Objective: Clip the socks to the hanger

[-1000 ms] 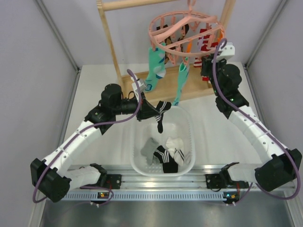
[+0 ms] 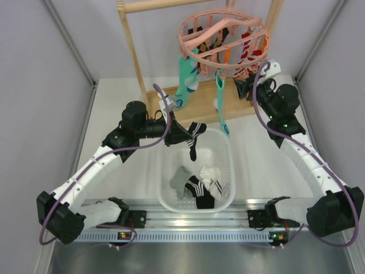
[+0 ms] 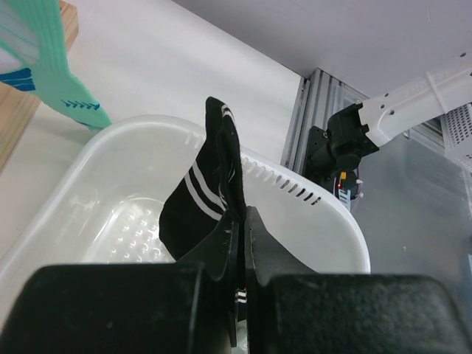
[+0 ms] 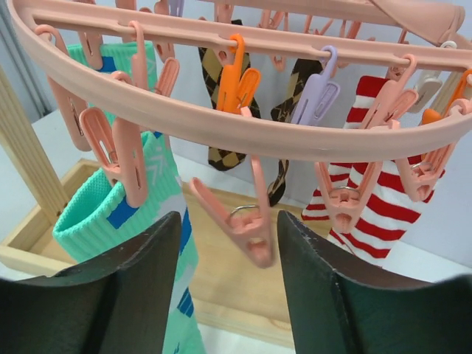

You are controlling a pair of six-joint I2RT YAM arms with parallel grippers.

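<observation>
My left gripper (image 2: 187,137) is shut on a black sock with white stripes (image 2: 194,147), which hangs above the white basket (image 2: 161,171). In the left wrist view the sock (image 3: 193,210) stands up past the fingertips. My right gripper is part open at the near rim of the pink round hanger (image 4: 243,136). A pink clip (image 4: 254,240) hangs between its fingers, slightly blurred, with gaps visible either side. Two teal socks hang from the hanger, one at left (image 2: 186,80) and a narrower-looking one (image 2: 221,103) nearer the right gripper.
Inside the basket lie a grey sock (image 2: 181,178), a white sock (image 2: 211,176) and a black striped one (image 2: 199,194). A red-and-white striped sock (image 4: 376,210) and an orange clip (image 4: 236,85) are on the hanger. Its stand has a wooden base (image 4: 236,291).
The right gripper has shifted slightly along the hanger's rim, and its wrist has turned. The teal socks have swung a little. My left arm and the black sock have kept still.
</observation>
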